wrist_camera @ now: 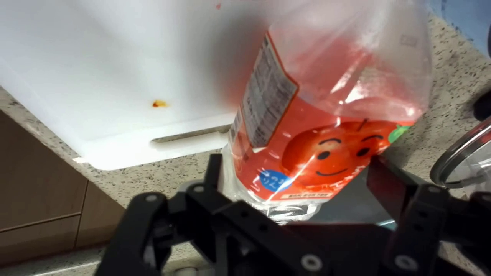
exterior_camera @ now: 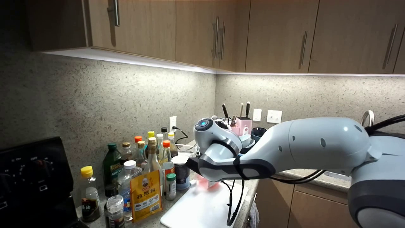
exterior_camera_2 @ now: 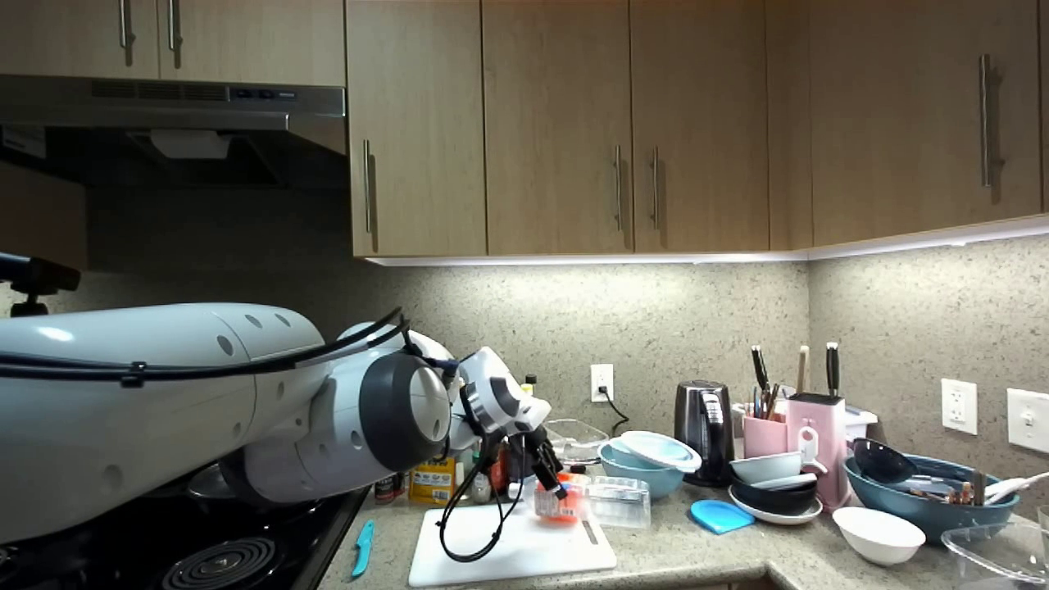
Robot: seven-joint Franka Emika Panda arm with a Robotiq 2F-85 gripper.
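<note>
A clear plastic bottle (wrist_camera: 359, 92) with a red label and a smiling apple face fills the middle of the wrist view, over the end of the white cutting board (wrist_camera: 92, 92). Exterior view 2 shows the bottle's red label (exterior_camera_2: 557, 502) at the board's right part. My gripper is open, its fingers (wrist_camera: 212, 170) on either side of the bottle's clear end. Whether either finger touches it, and whether the bottle rests fully on the board, I cannot tell. The arm hides most of the gripper in exterior view 1.
Several sauce bottles and a yellow spice packet (exterior_camera: 146, 195) crowd the wall side. Right of the board are a clear plastic container (exterior_camera_2: 619, 501), a blue bowl (exterior_camera_2: 644, 474) and a kettle (exterior_camera_2: 704, 433). A blue knife (exterior_camera_2: 364, 547) lies left of the board, whose front part is clear.
</note>
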